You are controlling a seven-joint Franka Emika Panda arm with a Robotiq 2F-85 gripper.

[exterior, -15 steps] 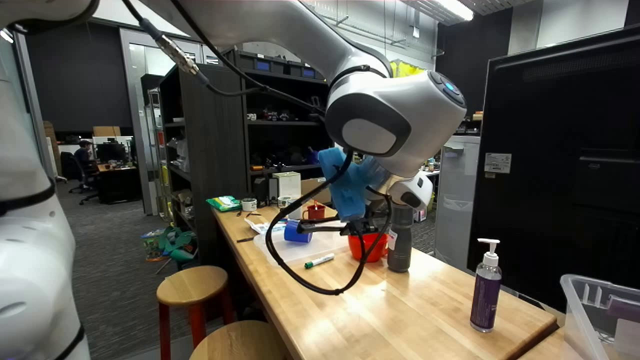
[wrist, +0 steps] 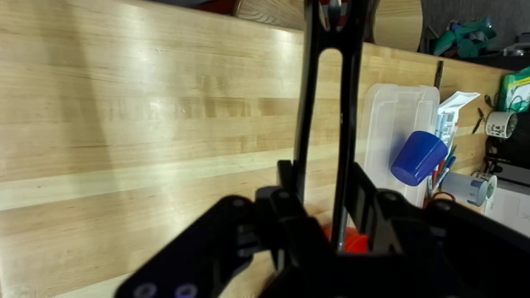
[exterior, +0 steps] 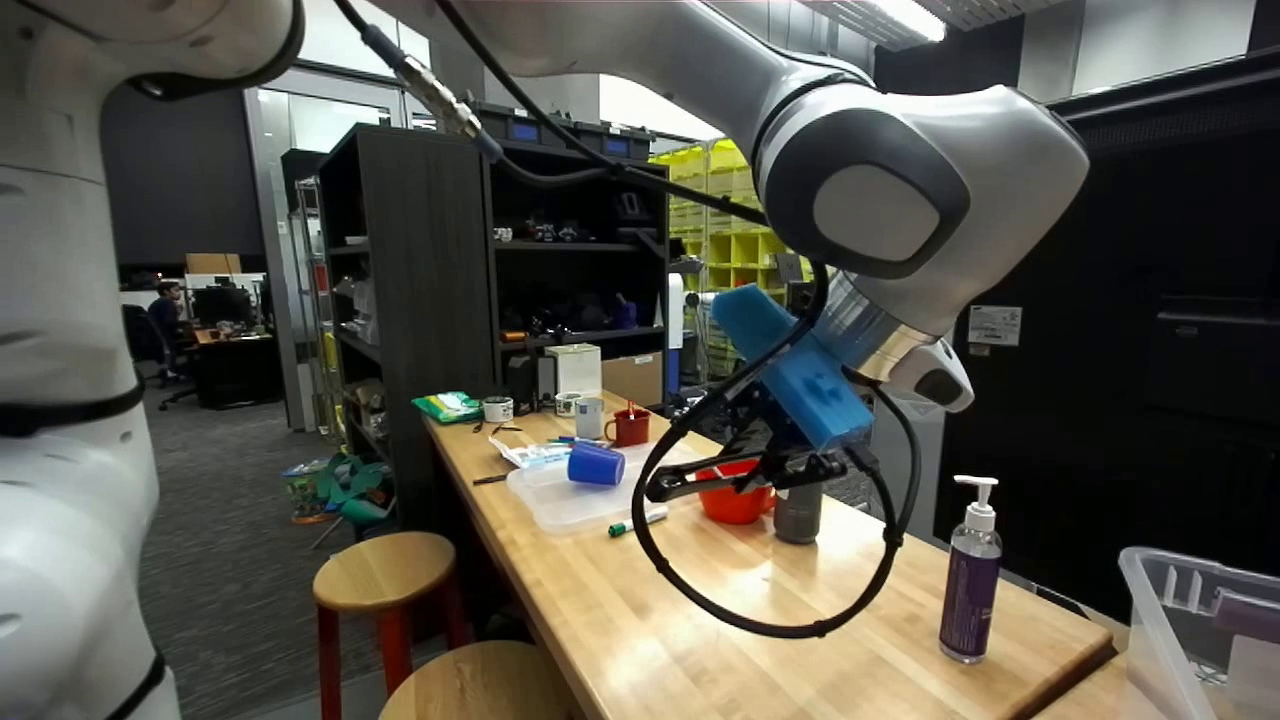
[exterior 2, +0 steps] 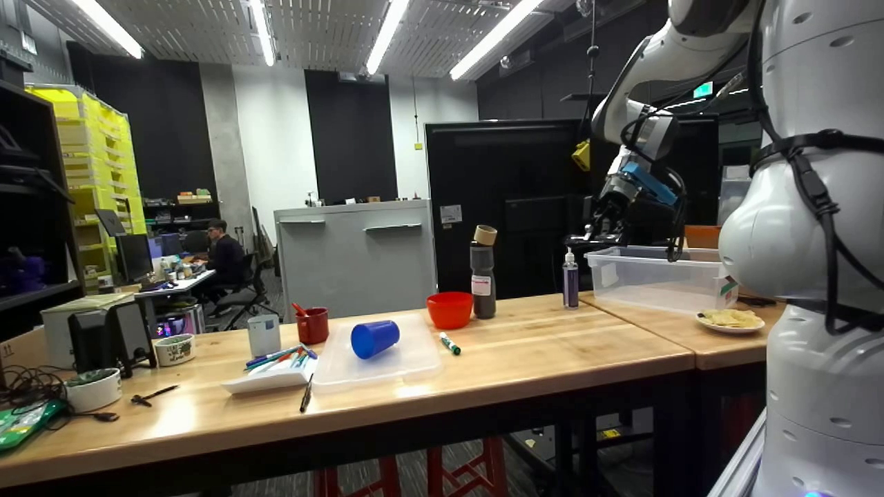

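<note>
In the wrist view my gripper is shut on a long black slotted object (wrist: 350,99). Its two thin strips run out from between the fingers and join near the top edge; exactly what it is I cannot tell. The gripper (exterior: 720,474) hangs tilted above the table in exterior view 1, the dark object hard to separate from its fingers there. Exterior view 2 has the gripper (exterior 2: 609,222) high near the soap bottle (exterior 2: 571,281) and the clear bin (exterior 2: 655,280), touching neither as far as shows.
A blue cup (exterior 2: 375,339) lies sideways on a translucent lid (exterior 2: 410,377). Beside it are a red bowl (exterior 2: 449,310), a dark bottle (exterior 2: 483,286), a green marker (exterior 2: 449,344) and a red mug (exterior 2: 312,326). A plate of chips (exterior 2: 731,322) stands right. The near middle tabletop is clear.
Arm and gripper have shifted rightward in exterior view 1, and the gripper has tilted. The tabletop things seen in both frames stay where they were.
</note>
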